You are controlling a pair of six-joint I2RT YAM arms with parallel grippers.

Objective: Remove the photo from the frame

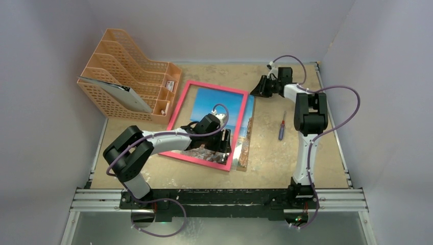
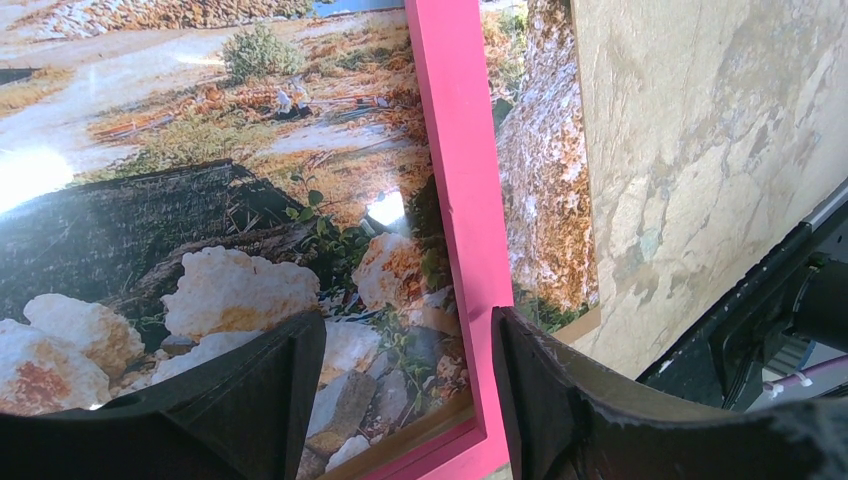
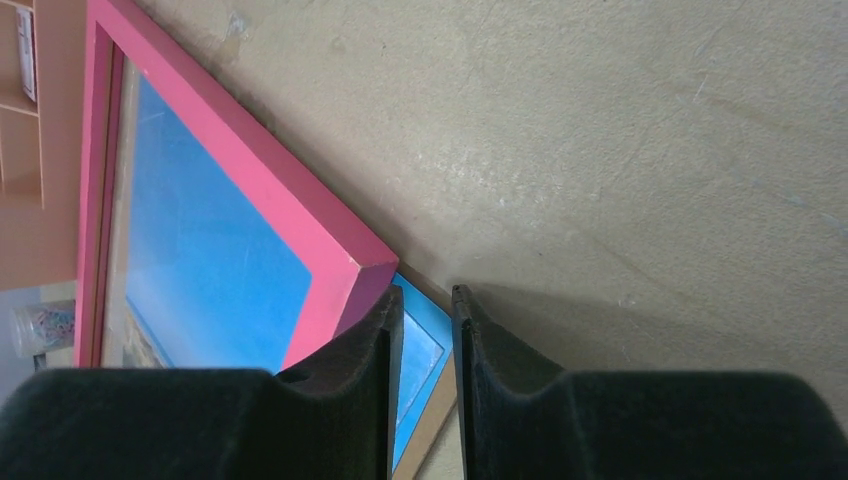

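Observation:
A pink frame [image 1: 204, 84] lies skewed over a landscape photo [image 1: 214, 102], whose right strip and board stick out past the frame's right side. My left gripper is open low over the photo, its right finger at the frame's right bar near the bottom corner. My right gripper is at the photo's exposed top corner beside the frame's corner, its fingers slightly apart with the blue corner visible between and under them; whether it touches the photo is unclear.
An orange organizer [image 1: 133, 71] holding a flat item stands at the back left. A screwdriver [image 1: 281, 130] lies right of the frame. Bare table lies in front and to the right.

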